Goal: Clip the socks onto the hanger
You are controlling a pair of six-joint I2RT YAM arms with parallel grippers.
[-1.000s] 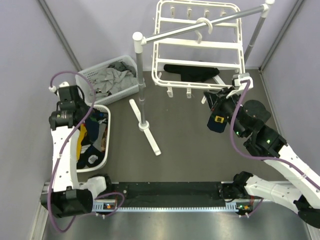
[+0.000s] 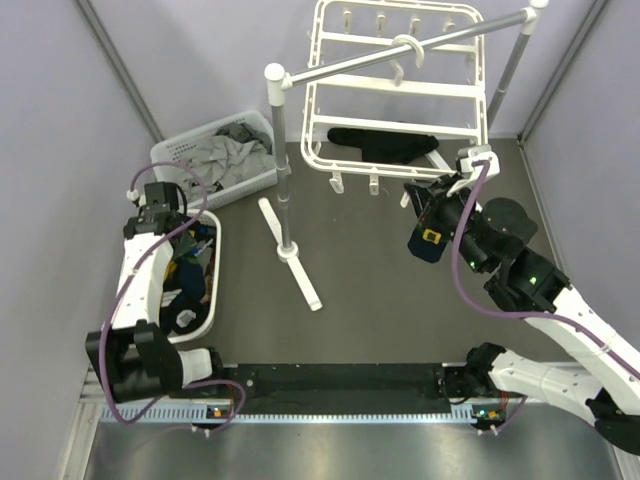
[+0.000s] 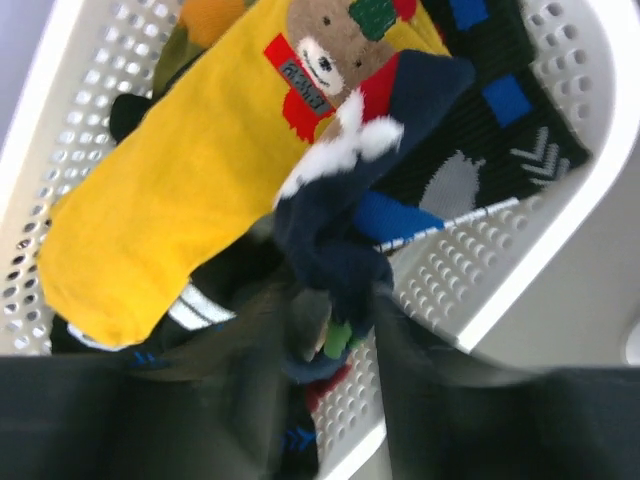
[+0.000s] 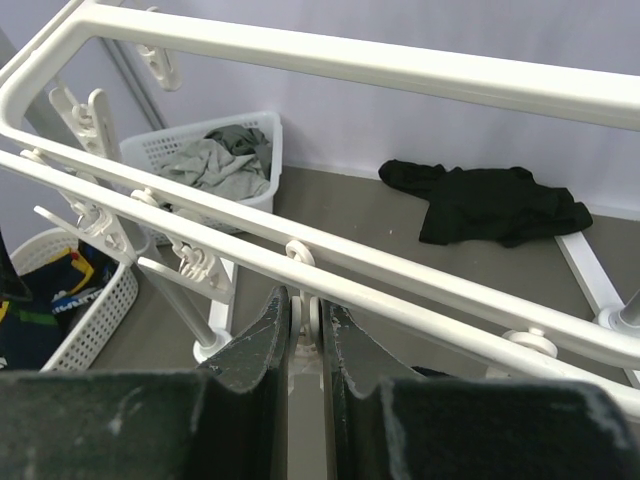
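In the left wrist view a navy sock [image 3: 330, 215] with white tufts lies bunched among other socks, including a yellow one [image 3: 170, 200] with a bear face. Its lower end reaches between the blurred fingers of my left gripper, which stand apart; no firm grip on it shows. My right gripper is shut on a white clip [image 4: 304, 305] at the rail of the white hanger [image 2: 395, 88]. Just below that gripper in the top view hangs a dark sock [image 2: 428, 243] with a yellow patch; its upper end is hidden.
The white sock basket [image 2: 213, 300] stands at the left, beside another basket [image 2: 272, 180] of grey cloth. The hanger's pole [image 2: 283, 190] rises from a white foot. A black garment [image 4: 500, 205] lies behind the hanger. Open floor spreads across the middle.
My left arm has swung slightly to the right over the sock basket. On the right, the hanging sock has swayed while the arm stays nearly still at the hanger.
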